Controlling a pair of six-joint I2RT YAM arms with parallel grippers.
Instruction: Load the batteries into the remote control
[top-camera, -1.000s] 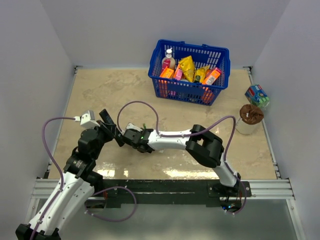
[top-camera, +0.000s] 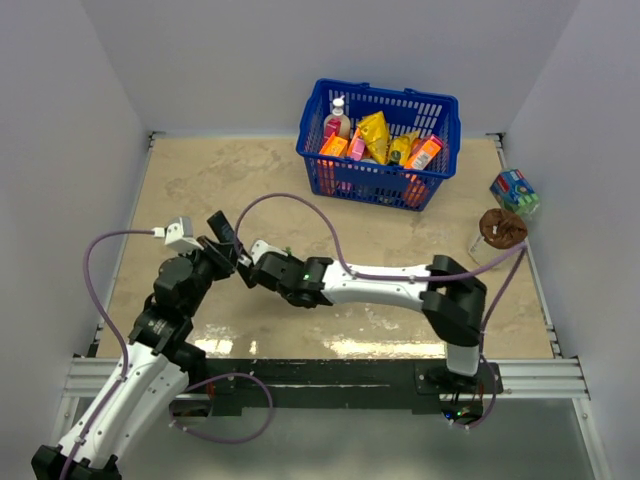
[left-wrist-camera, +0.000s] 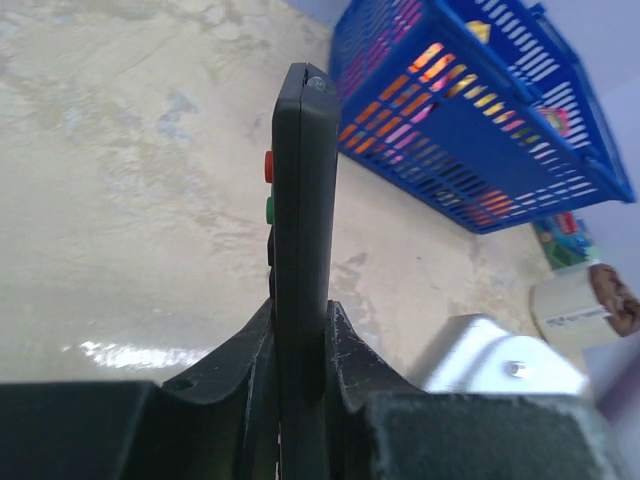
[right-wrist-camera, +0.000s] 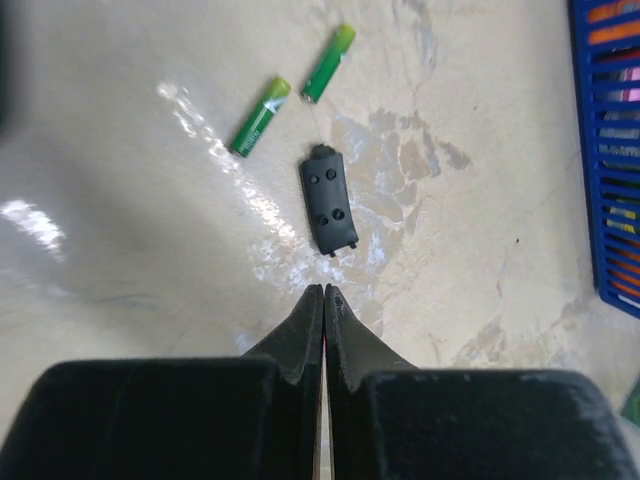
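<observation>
A black remote control (left-wrist-camera: 303, 190) stands upright in the left wrist view, edge-on, with a red and a green button on its left side. My left gripper is shut on its lower part; the battery bay cannot be seen. In the right wrist view two green batteries (right-wrist-camera: 261, 116) (right-wrist-camera: 328, 64) lie apart on the table, and a small black cover (right-wrist-camera: 328, 200) lies beside them. My right gripper is shut, nothing showing between its fingertips, in front of the cover in that view. From above, the right gripper is close to the remote (top-camera: 220, 226).
A blue basket (top-camera: 380, 180) full of packaged goods stands at the back. On the right are a jar with a brown top (top-camera: 502, 230) and a colourful pack (top-camera: 515, 191). Purple cables (top-camera: 320, 215) loop over the arms. The table's left back is clear.
The right arm's elbow has swung away to the right and its forearm has straightened, while its gripper stays near the remote. The remote's upper end sits slightly farther right. The left arm has barely moved.
</observation>
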